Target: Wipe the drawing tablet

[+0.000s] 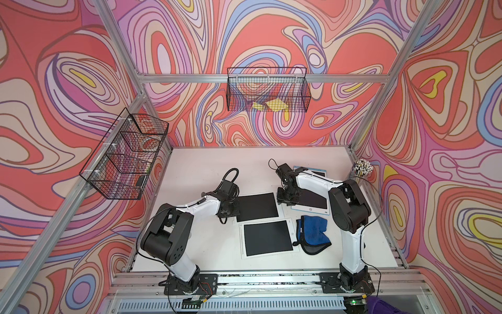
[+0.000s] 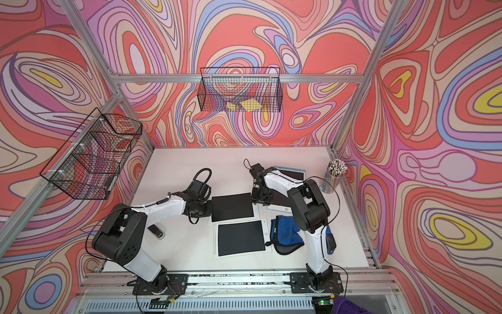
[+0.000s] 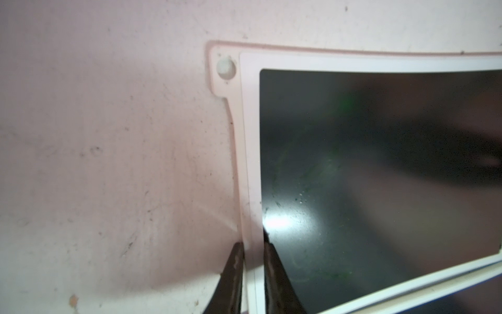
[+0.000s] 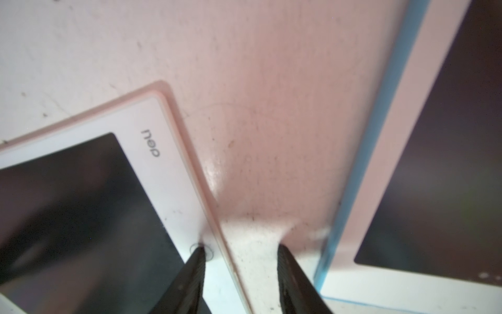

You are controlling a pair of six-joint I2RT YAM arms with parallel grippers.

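Observation:
A black-screened, white-framed drawing tablet [image 1: 256, 207] lies slightly turned between my two arms. My left gripper is shut on the left rim of this tablet [image 3: 360, 172], one finger on each side of the white border. At the other end, my right gripper stands open and empty over the tablet's right border, one fingertip [image 4: 197, 261] above the white frame and the other over bare table. A second white tablet [image 1: 268, 238] lies in front, against or very near the first. A blue cloth [image 1: 314, 230] with black trim rests to its right.
A blue-edged tablet [image 4: 360, 151] lies right of the middle one, partly under my right arm. A container of white sticks [image 2: 334, 175] stands at the far right. A dark oblong object [image 2: 155, 230] lies at left. The back of the table is clear.

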